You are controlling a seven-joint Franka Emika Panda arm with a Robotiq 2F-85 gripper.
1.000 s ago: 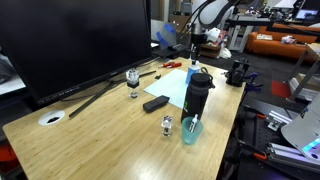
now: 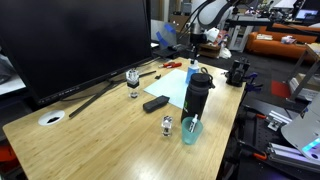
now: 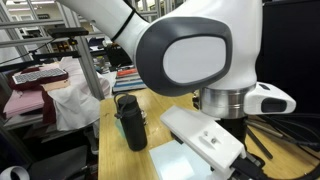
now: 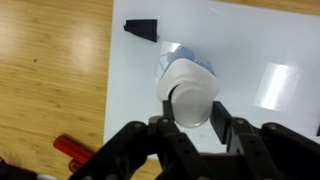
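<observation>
In the wrist view a rounded white thing with a pale disc-shaped end [image 4: 191,103] and a patch of blue behind it sits between the dark fingers of my gripper. The fingers are closed on its sides. It is seen above a white sheet [image 4: 130,95]; whether it touches the sheet is unclear. From the first exterior view, a blue object [image 2: 193,71] shows beneath the dark end of my arm [image 2: 195,52] at the table's far end. The large arm [image 3: 215,75] hides only part of the gripper in the second exterior view.
A tall black bottle [image 2: 199,97] and a teal cup [image 2: 191,134] stand along the right edge. A black block [image 2: 156,103], a small silver item [image 2: 167,125] and a white-silver object [image 2: 132,82] stand apart. A red tool [image 4: 72,150] lies beside the sheet. The near-left table is bare.
</observation>
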